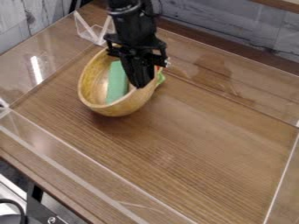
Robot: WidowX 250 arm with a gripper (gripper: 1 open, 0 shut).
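A wooden bowl (111, 104) sits on the table at upper left, tilted or oval-looking, with a green elongated object (117, 80) inside it. My black gripper (140, 72) reaches down over the bowl's right side; its fingertips hide part of the bowl, and their state is hard to make out. Small red and green items (160, 77) show behind it on the right, largely hidden.
The wooden table (176, 162) is clear across the front and right. A clear plastic object (91, 24) lies at the back left. Grey walls border the top left; cables hang at bottom left.
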